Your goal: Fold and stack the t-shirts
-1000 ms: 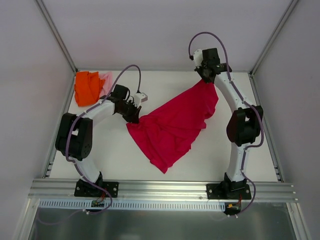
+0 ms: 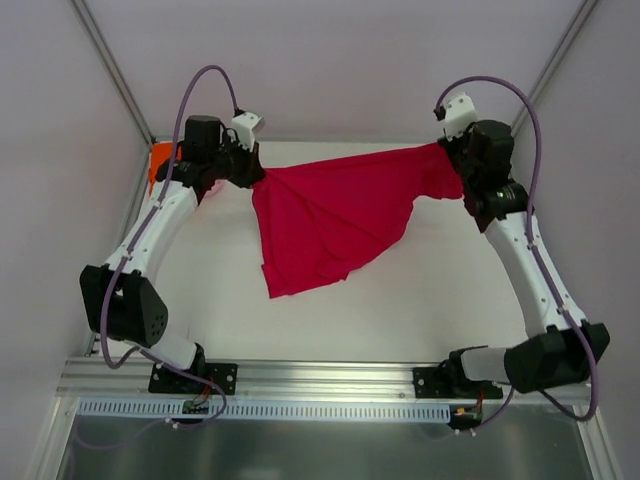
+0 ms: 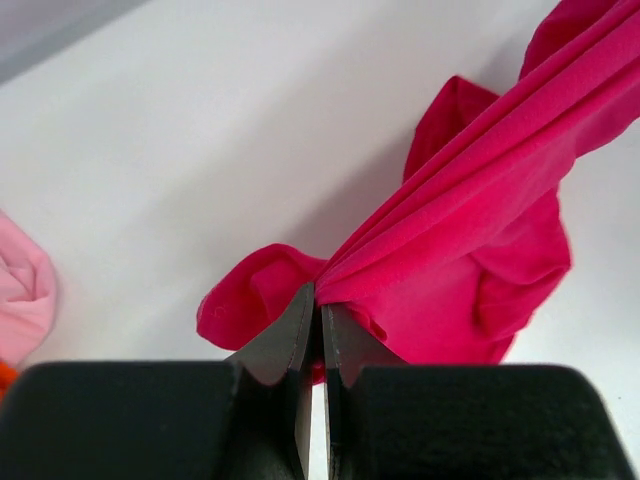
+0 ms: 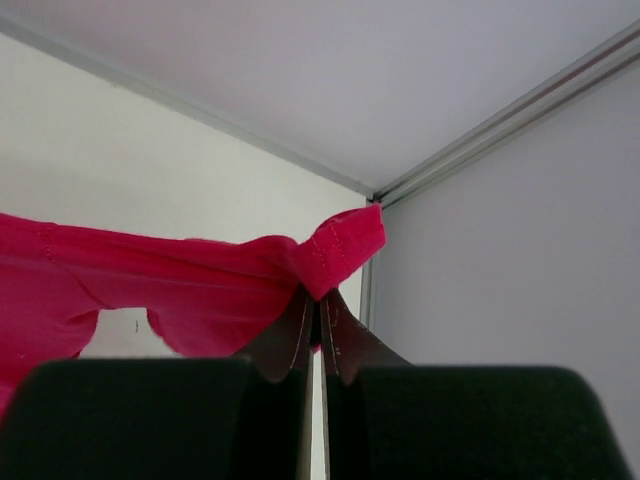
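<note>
A red t-shirt (image 2: 330, 215) hangs stretched between both grippers, its lower part draping toward the white table (image 2: 380, 300). In the left wrist view my left gripper is shut on a bunched corner of it, with the cloth (image 3: 470, 170) running away to the upper right. My right gripper is shut on the other upper corner, a small flap (image 4: 335, 245) standing above its fingertips.
Behind the left arm at the back left lie an orange cloth (image 2: 158, 160) and a pink cloth (image 3: 20, 290). Walls enclose the table at back and sides. The front of the table is clear.
Both grippers have risen with the shirt; the left moved back and left, the right to the right and slightly forward. The shirt's lower part has drawn up toward the back.
</note>
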